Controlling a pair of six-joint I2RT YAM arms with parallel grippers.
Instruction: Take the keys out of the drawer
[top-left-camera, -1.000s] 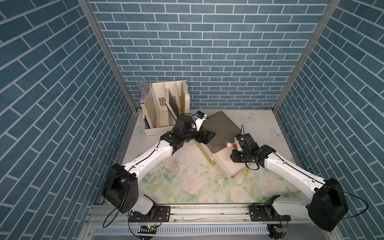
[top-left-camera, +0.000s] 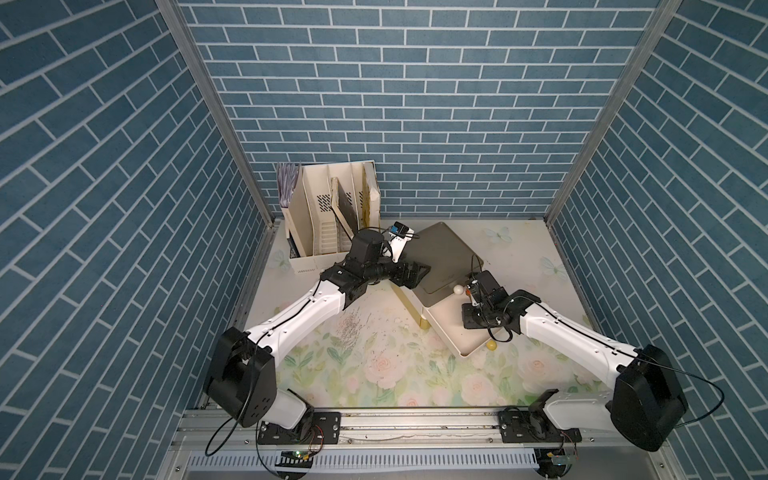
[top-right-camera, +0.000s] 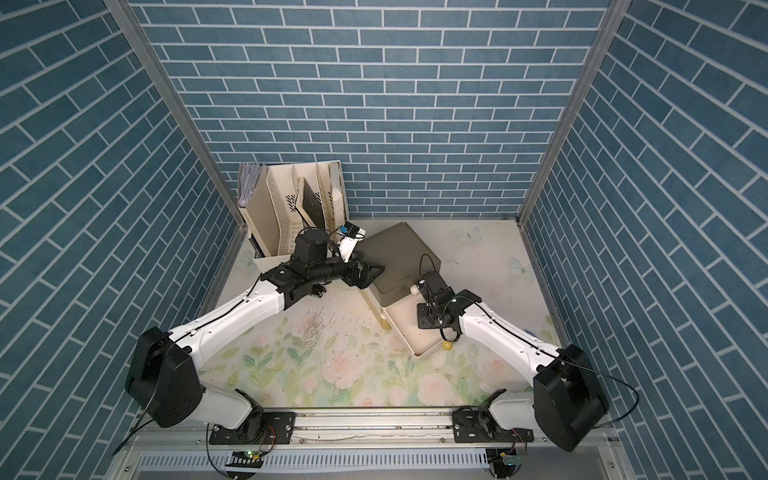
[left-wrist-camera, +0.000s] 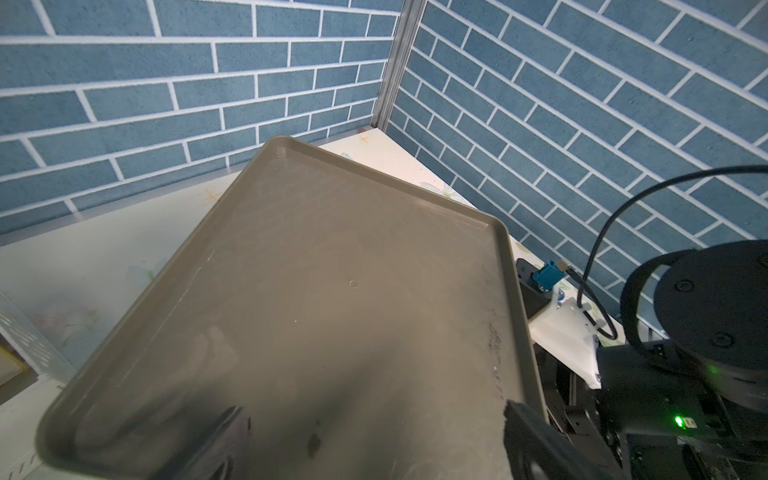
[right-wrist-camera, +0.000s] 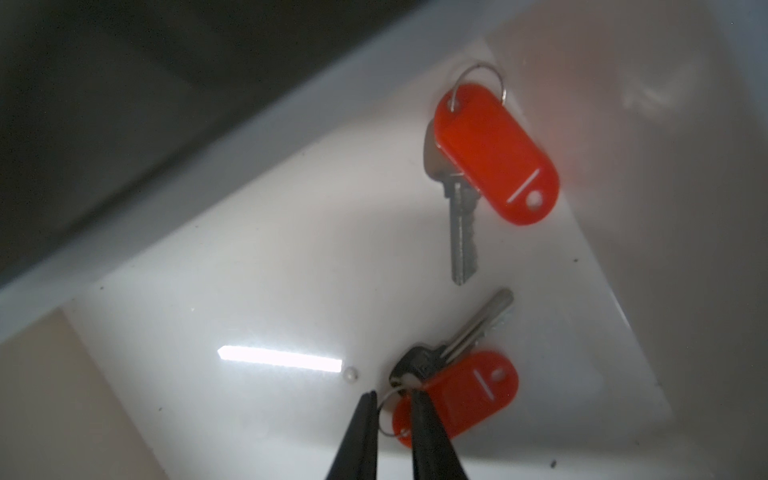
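In the right wrist view, two keys with red tags lie on the white floor of the drawer (top-left-camera: 448, 324): the upper tag (right-wrist-camera: 496, 152) with its key (right-wrist-camera: 462, 232), and the lower tag (right-wrist-camera: 468, 392) with its key (right-wrist-camera: 472, 328). My right gripper is part open, its tips low over the lower key's ring, with nothing clearly held; its body hides much of the drawer in both top views. My left gripper stands open above the grey tray top (left-wrist-camera: 336, 280) of the drawer unit.
A cream file organiser (top-left-camera: 328, 216) with folders stands at the back left. A yellow knob (top-left-camera: 491, 345) shows beside the drawer's right side. The front left of the table (top-left-camera: 376, 368) is clear apart from a yellowish strip along the drawer.
My right arm has shifted slightly, its gripper moving down into the drawer and a little left. The left arm stays where it was.
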